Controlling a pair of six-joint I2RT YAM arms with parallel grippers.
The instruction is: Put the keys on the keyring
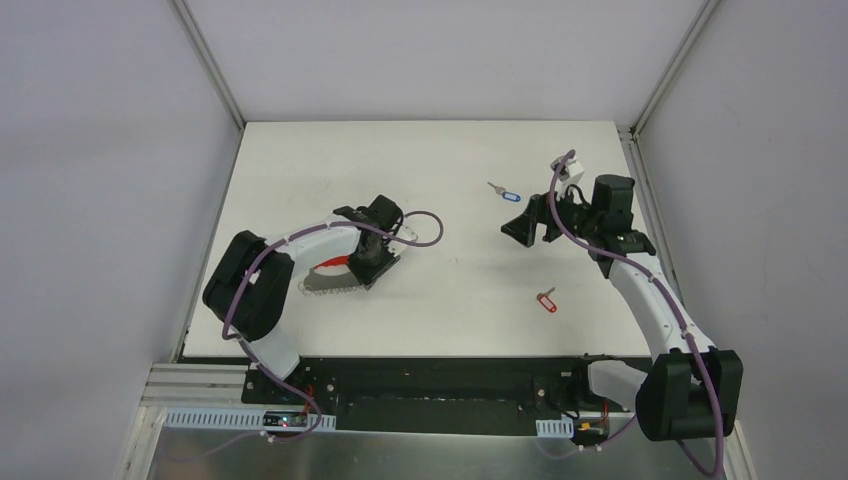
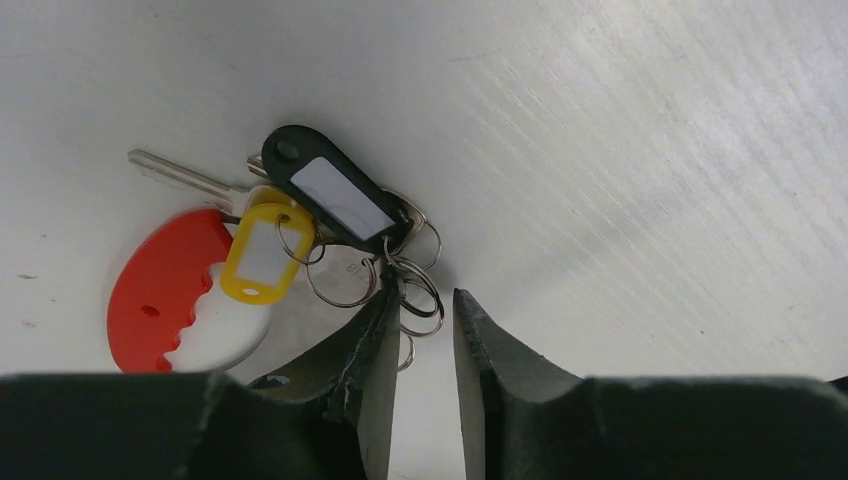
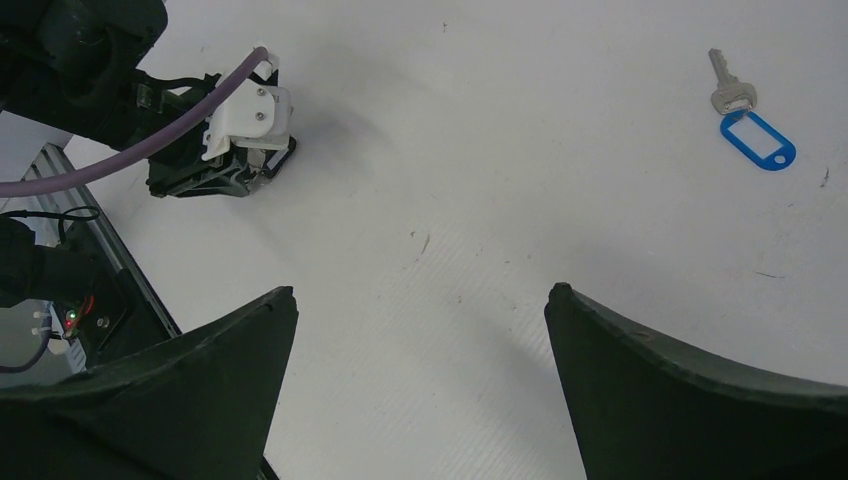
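Observation:
My left gripper is low over the keyring bunch, its fingers partly open around small metal rings (image 2: 420, 290). Whether it grips them is unclear. Beside them lie a black tag (image 2: 340, 195), a yellow tag (image 2: 262, 260) with keys (image 2: 180, 172), and a red-and-white piece (image 2: 150, 290). My right gripper hovers open and empty. A key with a blue tag (image 3: 757, 140) lies at the back right; a key with a red tag (image 1: 547, 303) lies at the front right.
The middle of the white table (image 1: 450, 320) is clear. Walls border it at the back and sides; a dark front strip holds the arm bases.

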